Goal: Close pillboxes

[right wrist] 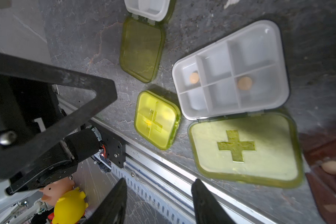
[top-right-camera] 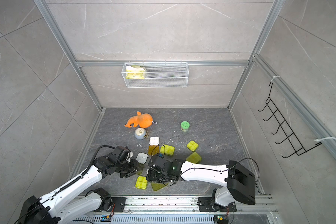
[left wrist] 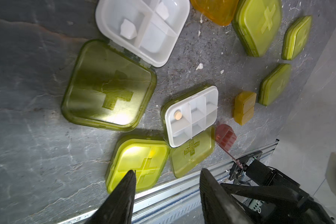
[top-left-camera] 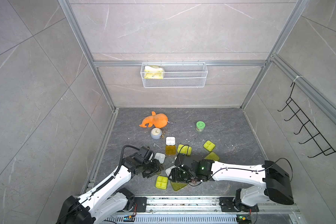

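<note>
My left gripper hovers open above a closed yellow-green pillbox (left wrist: 138,162). An open pillbox, white base (left wrist: 153,37) with olive lid (left wrist: 108,87) flat beside it, lies behind it in the top views. My right gripper is open over the front of the table, near an open six-compartment pillbox (right wrist: 224,63), two tan pills inside, olive lid (right wrist: 272,145) laid flat. Both grippers' fingers are apart with nothing between. An orange-lidded pillbox (top-left-camera: 170,149) also lies open behind them.
Other green pillboxes (top-left-camera: 209,145), an orange plush (top-left-camera: 156,120), a small clock (top-left-camera: 156,133) and a green-lidded jar (top-left-camera: 200,126) occupy the table. A wire basket (top-left-camera: 174,76) hangs on the back wall. The back right floor is mostly clear.
</note>
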